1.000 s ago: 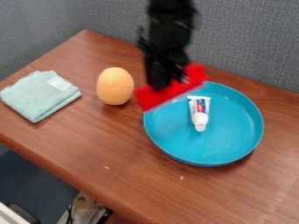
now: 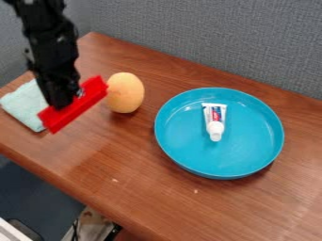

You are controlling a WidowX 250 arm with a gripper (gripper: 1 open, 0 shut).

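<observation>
My black gripper (image 2: 77, 93) is at the left, shut on a red block (image 2: 66, 113), held tilted above the folded light-blue cloth (image 2: 22, 105), which it partly hides. A tan egg-shaped object (image 2: 124, 92) stands on the wooden table just right of the block. A blue plate (image 2: 251, 157) holds a white tube (image 2: 214, 120) on the right.
The wooden table (image 2: 151, 198) has clear room in front of the plate and the egg-shaped object. A grey partition (image 2: 227, 42) runs along the back, and the table's edge drops away at the lower left.
My gripper has carried the red block leftward from over the plate, past the egg-shaped object, to over the cloth.
</observation>
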